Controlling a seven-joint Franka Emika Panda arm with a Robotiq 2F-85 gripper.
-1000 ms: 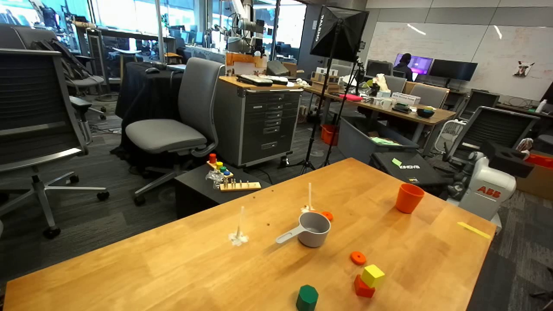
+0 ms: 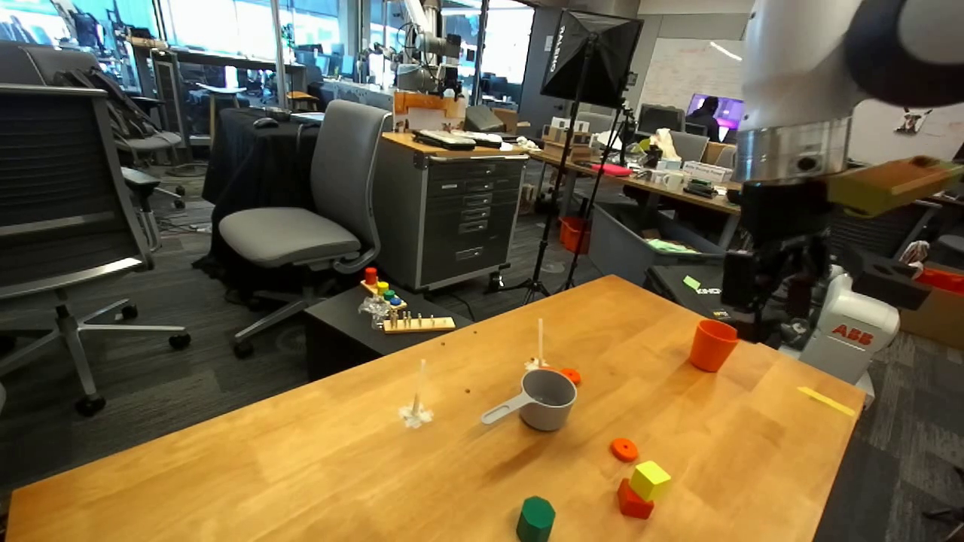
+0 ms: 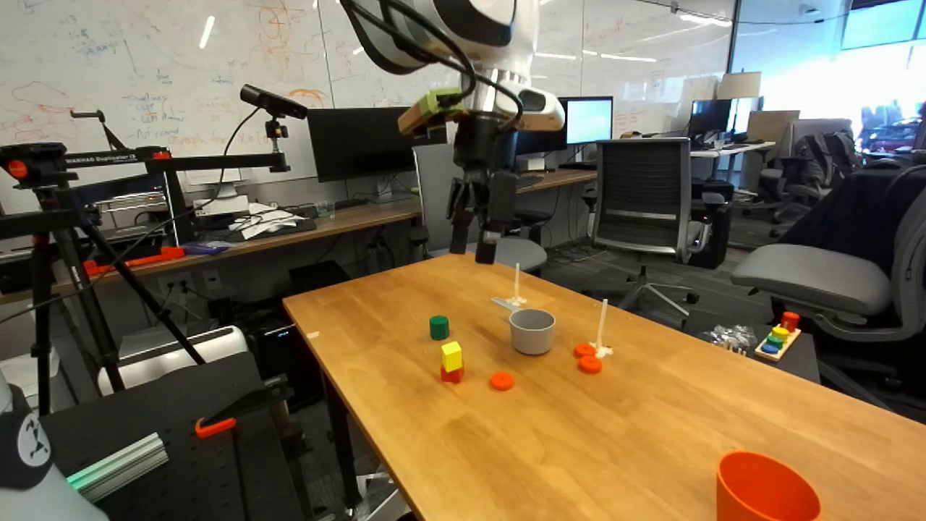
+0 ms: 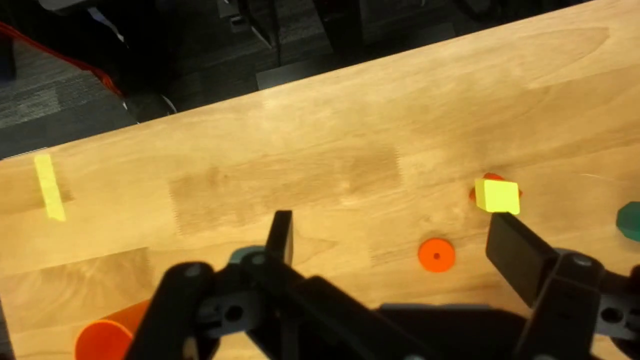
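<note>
My gripper is open and empty, its fingers spread wide high over the table. In exterior view 2 the gripper (image 3: 474, 252) hangs pointing down above the tabletop. A yellow cube (image 2: 651, 480) rests on a red block (image 2: 634, 500). Beside them lies a flat orange ring (image 4: 436, 255), seen between the fingers and below the cube in the wrist view. A green block (image 3: 439, 327) stands apart. The grey measuring cup (image 2: 547, 402) sits near one of two upright white pegs (image 2: 540, 343). Two more orange rings (image 3: 590, 365) lie near a peg (image 3: 600, 325).
An orange cup (image 2: 714, 345) stands near the table's far end. Yellow tape (image 4: 50, 187) marks the table near its edge. Chairs (image 2: 307, 190) and a low black box with a toy peg board (image 2: 418, 324) are beyond the table. Wide stretches of tabletop (image 2: 271, 461) are bare.
The arm and gripper have come into exterior view 1 at the upper right, where none showed a second ago. Objects on the table have kept their places.
</note>
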